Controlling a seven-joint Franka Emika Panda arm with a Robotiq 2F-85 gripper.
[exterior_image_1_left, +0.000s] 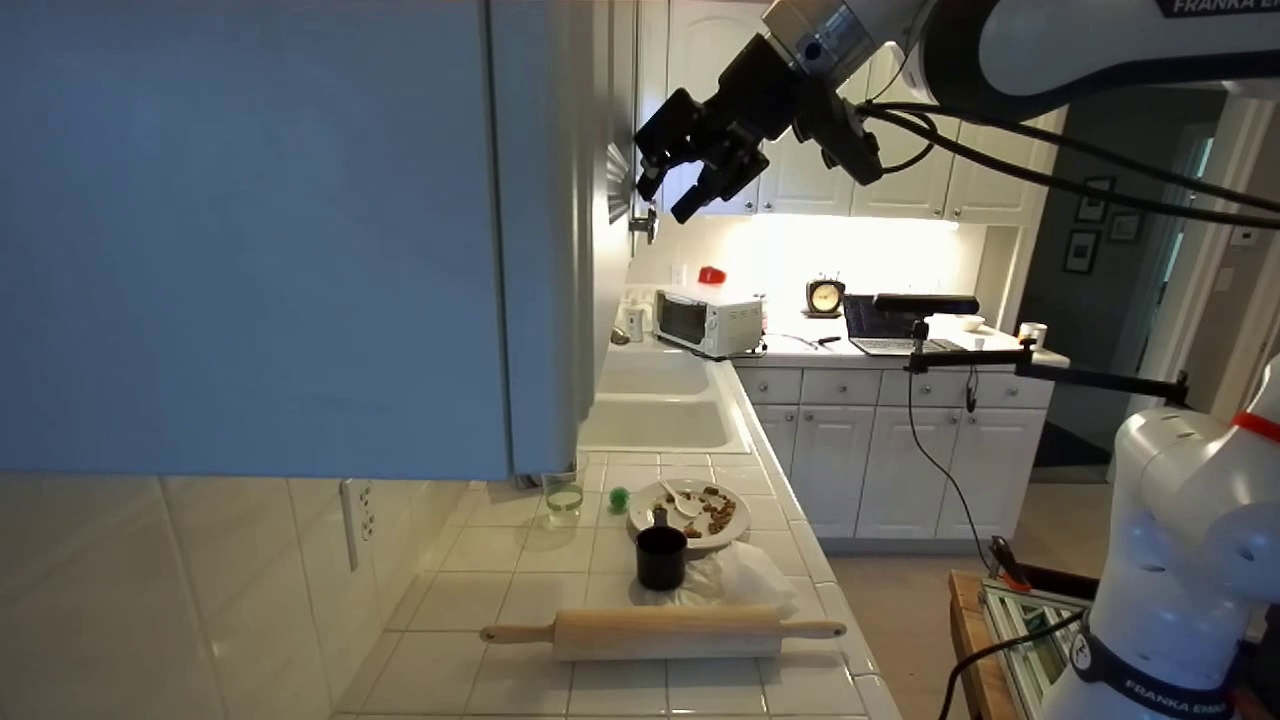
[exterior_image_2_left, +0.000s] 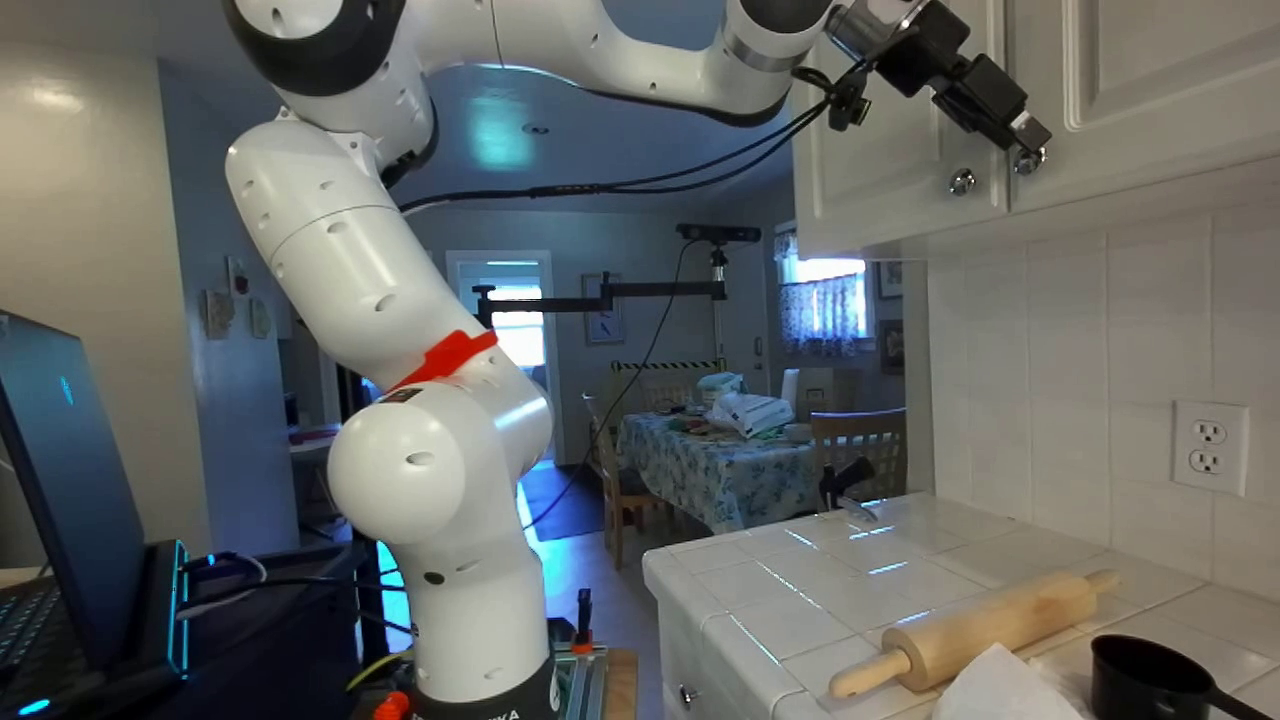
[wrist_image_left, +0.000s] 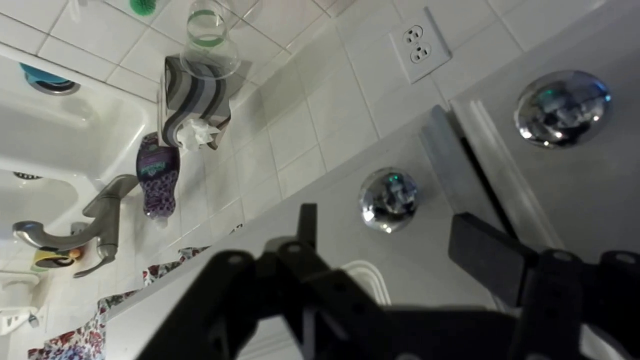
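My gripper (exterior_image_1_left: 667, 200) is up at the wall cabinet doors, its fingers apart and nothing held between them. In the wrist view a round chrome knob (wrist_image_left: 388, 200) on a cabinet door lies between and beyond the two fingertips, so the gripper straddles it in that view. Whether a finger touches the knob or door cannot be told. A second chrome knob (wrist_image_left: 562, 109) sits on the neighbouring door, across a narrow seam. In exterior view 2 the gripper (exterior_image_2_left: 1029, 134) overlaps the right-hand knob (exterior_image_2_left: 1029, 161); the left-hand knob (exterior_image_2_left: 962, 181) is clear.
Below, the tiled counter holds a rolling pin (exterior_image_1_left: 667, 632), a black cup (exterior_image_1_left: 661, 559), a plate of food scraps (exterior_image_1_left: 732, 538) and a glass (exterior_image_1_left: 563, 502). The sink (exterior_image_1_left: 660, 422) lies farther back. A large blue-grey cabinet side (exterior_image_1_left: 252, 240) fills the left of exterior view 1.
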